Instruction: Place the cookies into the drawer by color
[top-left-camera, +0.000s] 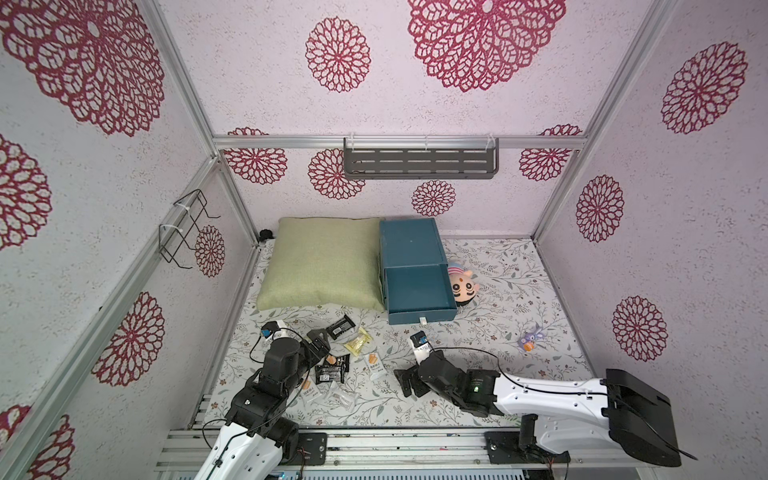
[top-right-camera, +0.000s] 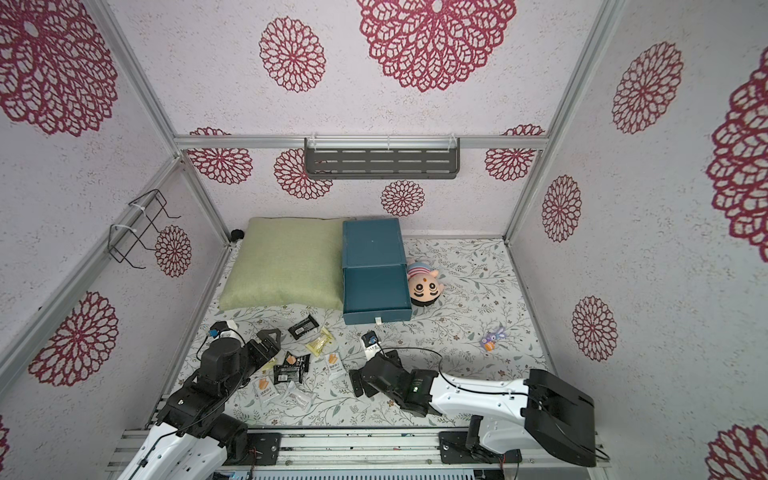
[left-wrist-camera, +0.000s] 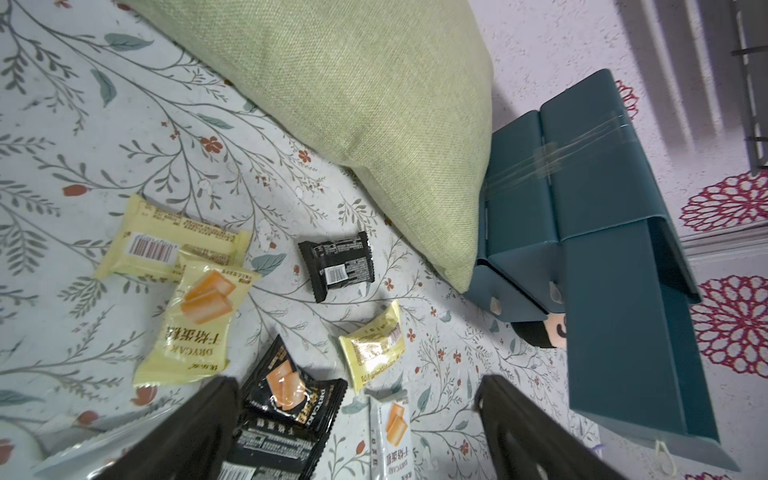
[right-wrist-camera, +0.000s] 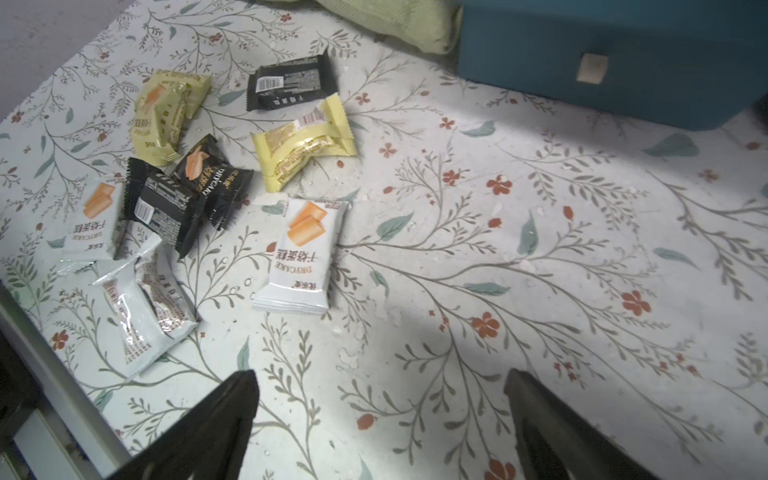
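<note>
Black, yellow and white cookie packets lie loose on the patterned cloth. One black packet (right-wrist-camera: 292, 82) lies near the pillow, with a yellow packet (right-wrist-camera: 305, 144) just in front of it. Two black packets (right-wrist-camera: 185, 185) overlap farther left, and two yellow packets (left-wrist-camera: 196, 312) touch one another. A white packet (right-wrist-camera: 302, 254) lies apart, toward the middle. The teal drawer box (top-left-camera: 420, 316) has an upper-side opening in view, and its bare floor shows. My left gripper hangs open over the left packets, empty. My right gripper is open above bare cloth, right of the packets.
A green pillow (top-left-camera: 320, 264) sits against the box's left side. A doll's head (top-left-camera: 462, 286) lies right of the box, and a small purple toy (top-left-camera: 529, 339) farther right. Cloth between the box and the right arm is clear.
</note>
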